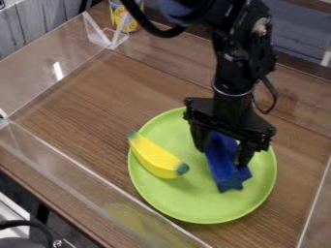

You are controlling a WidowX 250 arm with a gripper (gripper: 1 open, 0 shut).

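Observation:
My black gripper (pixel 227 132) is down over a green plate (pixel 173 201), its fingers around the upper end of a blue object (pixel 230 176) on the plate's right half. Whether the fingers press on it is hard to tell. A yellow banana (pixel 158 155) lies on the left half of the plate, apart from the gripper.
Bare wooden table (pixel 91 111) spreads to the left and behind the plate. A can (pixel 124 14) stands at the back left. Clear plastic edging runs along the left and front.

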